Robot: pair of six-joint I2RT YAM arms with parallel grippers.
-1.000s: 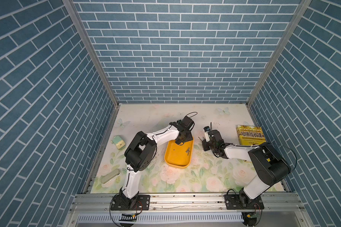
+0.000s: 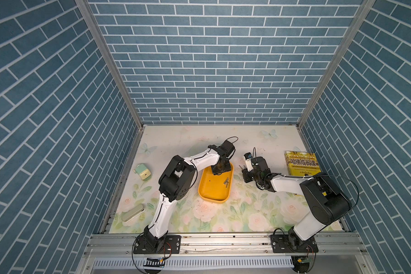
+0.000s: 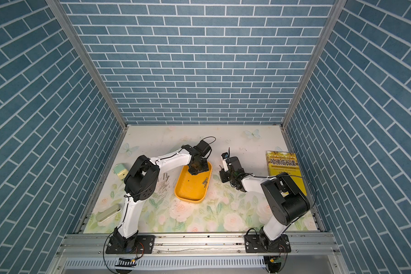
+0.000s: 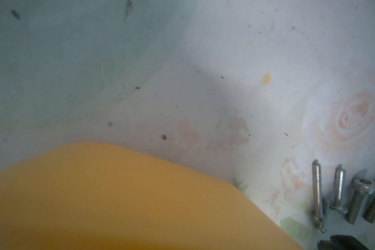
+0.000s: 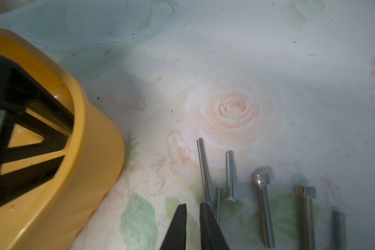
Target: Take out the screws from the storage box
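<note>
An orange storage box (image 2: 212, 191) sits in the middle, with several screws (image 3: 205, 181) inside. My left gripper (image 2: 221, 169) is low over the box's back end; whether it is open or shut is unclear. Outside, right of the box, several metal screws of differing sizes lie side by side on the table, also at the lower right of the left wrist view. My right gripper hangs beside these screws, its fingers a small gap apart, nothing clearly between them.
A yellow book (image 2: 301, 162) lies at the right, a small green-and-cream block (image 2: 141, 171) at the left, a pale bar (image 2: 132, 212) at the front left. The back of the table is clear.
The left arm has shifted right, its gripper staying over the box's back end. My right gripper has edged slightly left, toward the box.
</note>
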